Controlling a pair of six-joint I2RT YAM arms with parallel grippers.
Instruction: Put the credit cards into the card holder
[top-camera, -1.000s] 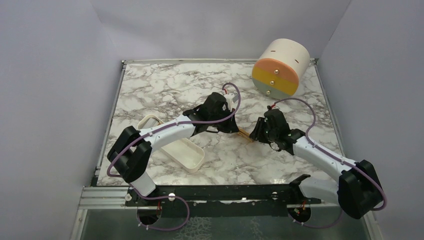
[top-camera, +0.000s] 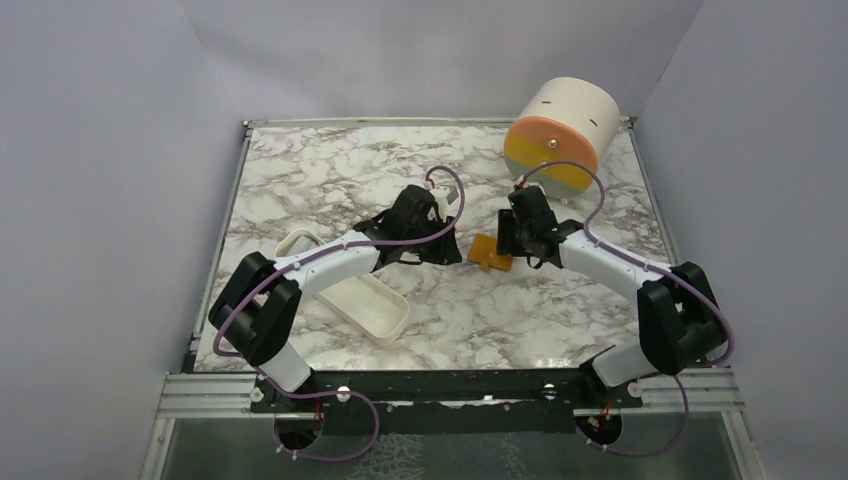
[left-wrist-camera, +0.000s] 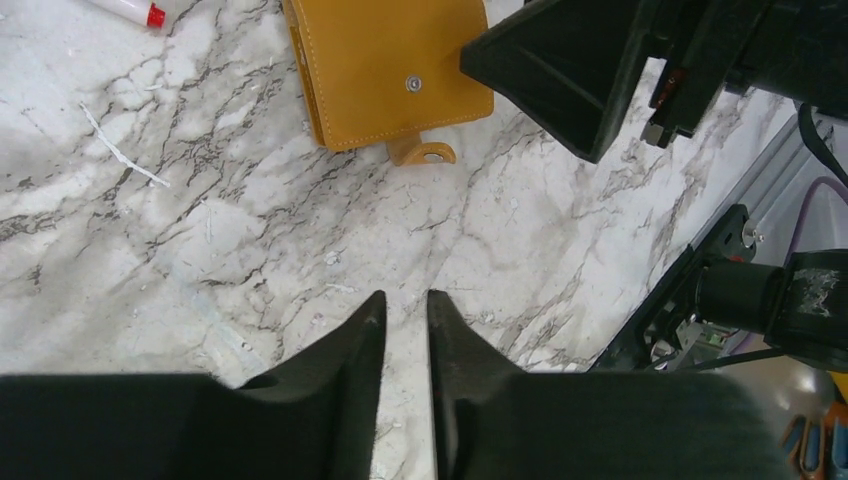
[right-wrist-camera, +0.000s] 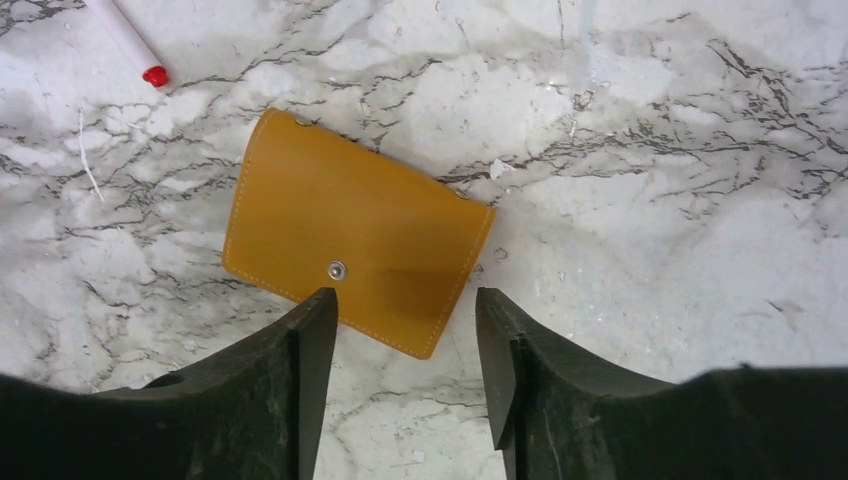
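The mustard-brown leather card holder (top-camera: 482, 247) lies flat between my two grippers, its flap with the metal snap (left-wrist-camera: 413, 84) facing up. A small tab (left-wrist-camera: 437, 153) with a hole pokes out from beneath one edge. My left gripper (top-camera: 456, 258) is beside the holder, its fingers parted by a narrow gap with only marble behind. On the other side my right gripper (top-camera: 503, 234) is open wider; in its wrist view the holder (right-wrist-camera: 350, 225) appears beyond and partly between the fingertips, not gripped. No credit cards can be made out.
A cream tray (top-camera: 385, 325) stands on the left, partly behind my left arm. The striped drum-shaped box (top-camera: 575, 115) occupies the back right. A white stick with a red end (right-wrist-camera: 130, 45) lies near the holder. Marble in front of the holder is clear.
The holder was seen edge-on between both grippers and now lies flat. My right arm has moved back and inward over its right side; my left gripper has drawn slightly left.
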